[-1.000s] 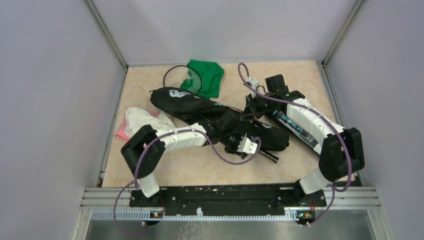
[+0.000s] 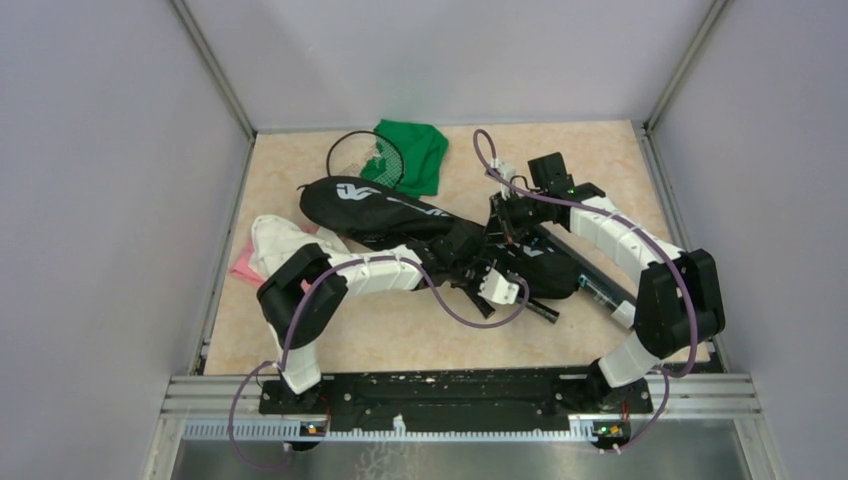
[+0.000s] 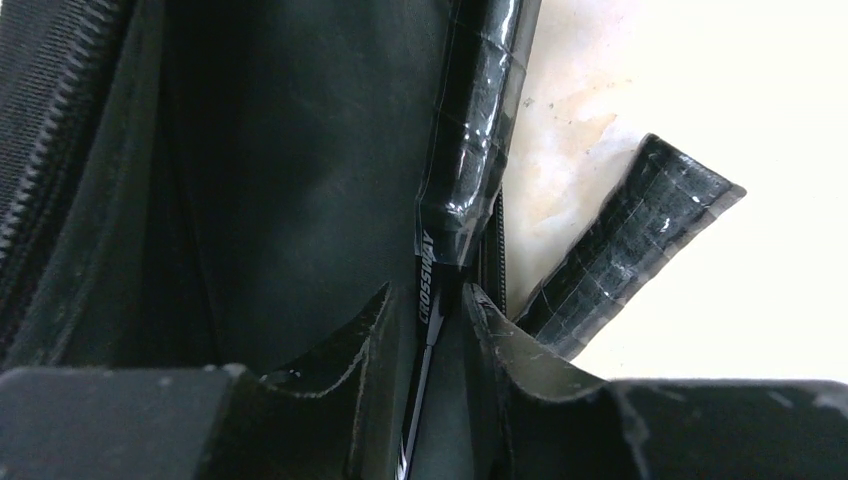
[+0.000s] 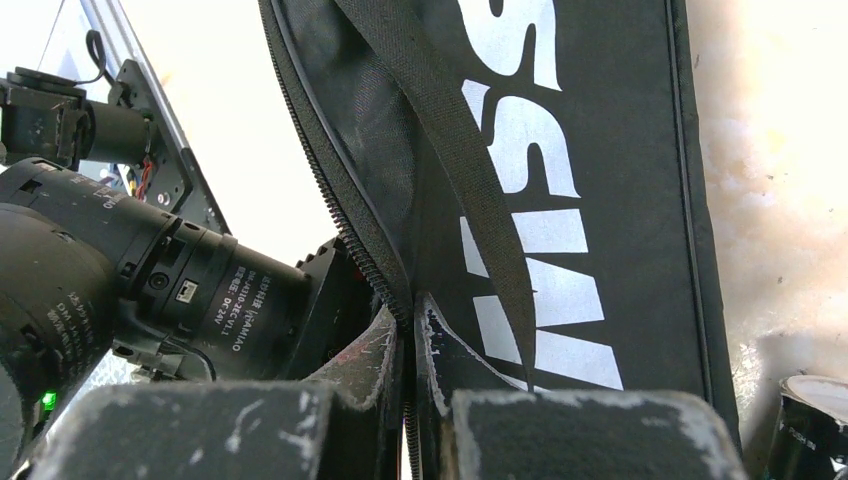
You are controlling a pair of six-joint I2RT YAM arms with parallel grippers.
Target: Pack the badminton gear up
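Observation:
A black racket bag point(image 2: 360, 205) lies diagonally across the table, its zipper edge and white lettering in the right wrist view. My right gripper is shut on that zipper edge. In the left wrist view, a racket handle point(image 3: 475, 120) with black grip and a CROSSWAY shaft lies in the open bag point(image 3: 290, 170). My left gripper has its fingertips part open on either side of that shaft. A second black grip point(image 3: 630, 240) lies on the table just right of it.
A racket head point(image 2: 350, 135) and green cloth point(image 2: 420, 160) lie at the back, white and pink cloths point(image 2: 280, 240) at left. A shuttlecock tube point(image 2: 605, 295) lies at right. The front middle is mostly clear.
My left arm has shifted slightly to the right over the bag. The right arm moved slightly toward the front.

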